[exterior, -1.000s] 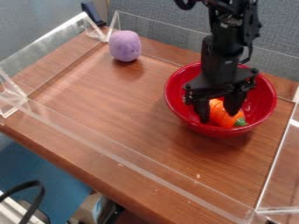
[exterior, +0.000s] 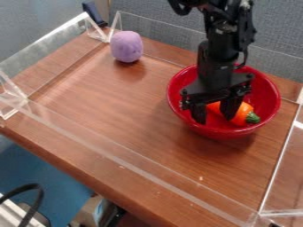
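Note:
My black gripper reaches down from the top into a red bowl on the right of the wooden table. An orange vegetable with a green tip, like a carrot or pepper, lies in the bowl, partly behind the fingers. Whether the fingers are open or closed on it is hard to make out.
A purple object, like a ball, stands at the back left. Clear low walls edge the table, whose middle and left are otherwise bare. A grey panel stands behind.
The gripper has shifted slightly down and left within the bowl. The orange vegetable's visible part has changed a little, with its green tip now further up.

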